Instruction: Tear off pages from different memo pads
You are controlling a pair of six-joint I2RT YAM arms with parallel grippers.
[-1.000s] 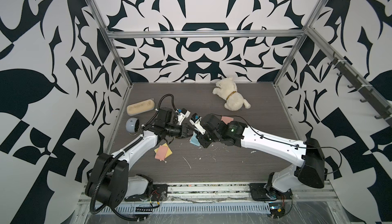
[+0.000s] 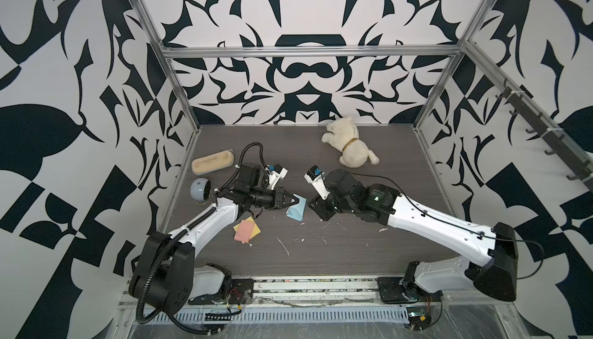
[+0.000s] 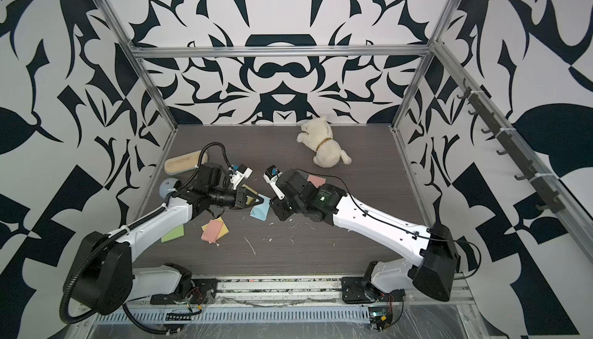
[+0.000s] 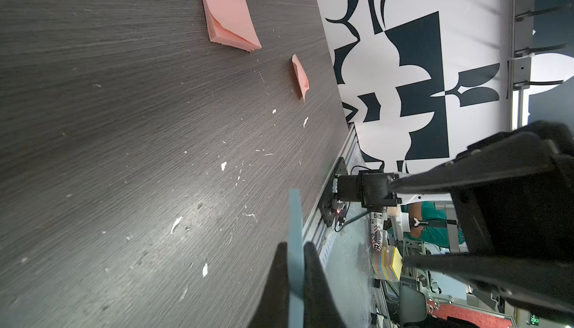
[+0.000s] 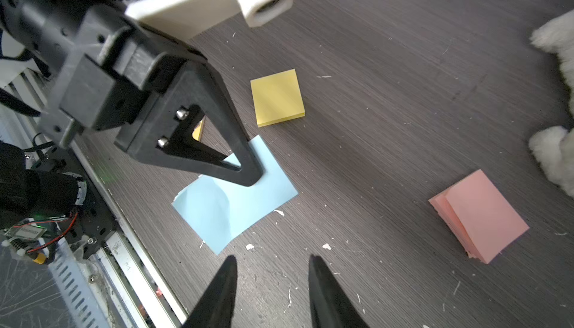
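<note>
My left gripper is shut at the light blue paper; in the left wrist view a thin blue strip lines up with its fingertips. My right gripper hovers to the right of it, fingers apart with nothing between. A yellow pad lies behind the blue paper, a pink pad to the right, and a loose pink piece (image 4: 300, 76) in the left wrist view. Pink and yellow sheets (image 2: 244, 230) overlap near the front left, beside a green sheet (image 3: 173, 234).
A white plush dog (image 2: 352, 144) lies at the back right. A beige oblong object (image 2: 212, 162) and a grey round object (image 2: 199, 189) sit at the left. Bare tabletop (image 2: 346, 252) shows at the front right, with small scraps.
My right arm has moved rightward, away from my left gripper, uncovering more of the blue paper in the top left view. The left arm has stayed in place.
</note>
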